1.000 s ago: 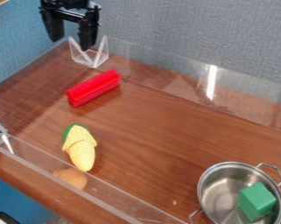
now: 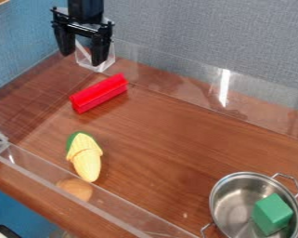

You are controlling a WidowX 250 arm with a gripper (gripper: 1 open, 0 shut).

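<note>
My black gripper (image 2: 82, 46) hangs at the top left, above the back corner of the table, open with nothing seen between its fingers. Below and right of it a red block (image 2: 99, 93) lies on the wooden table (image 2: 163, 130). A yellow toy corn with a green husk (image 2: 86, 160) lies nearer the front. At the bottom right stands a metal pot (image 2: 226, 209) with a green block (image 2: 271, 215) inside.
Clear low walls edge the table at the back and front left. A small brown object (image 2: 74, 188) sits by the front wall, behind or under the plastic. The middle of the table is bare.
My gripper has come down slightly over the last second and shifted a little rightward. The objects on the table look unchanged.
</note>
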